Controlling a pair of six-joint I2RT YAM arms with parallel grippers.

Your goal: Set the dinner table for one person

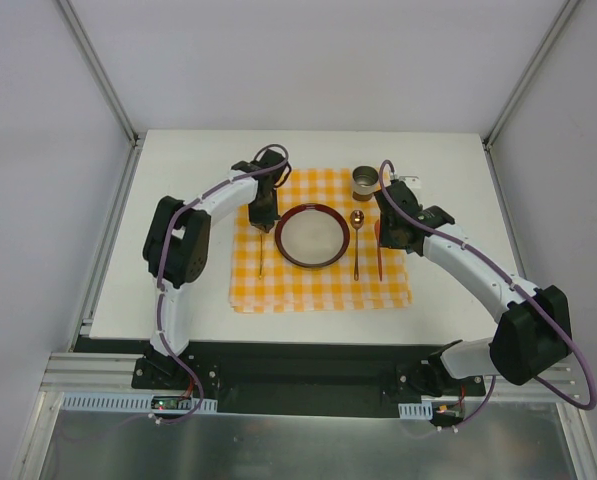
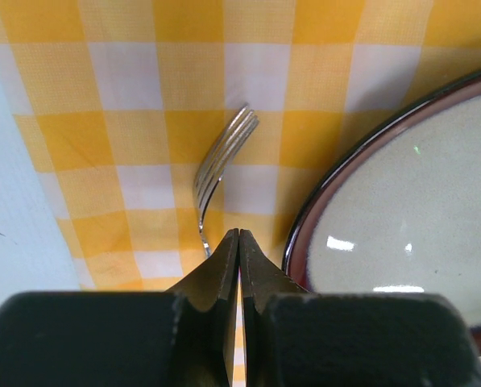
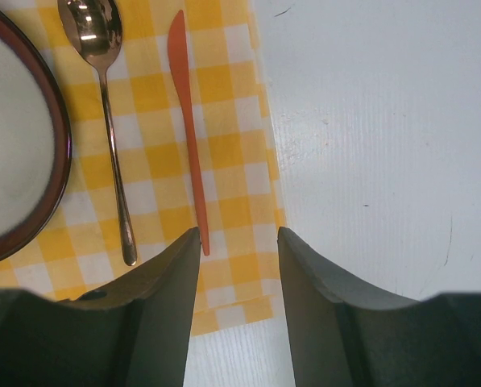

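Note:
A brown-rimmed plate lies centred on the yellow checked placemat. A fork lies left of it, a spoon and a red knife to its right, and a metal cup stands at the back right. My left gripper is over the fork side beside the plate, shut, with nothing visible between its fingers. My right gripper is part open above the knife, fingers apart and empty.
Bare white table surrounds the placemat, with free room at the back and both sides. Walls bound the workspace left, right and behind.

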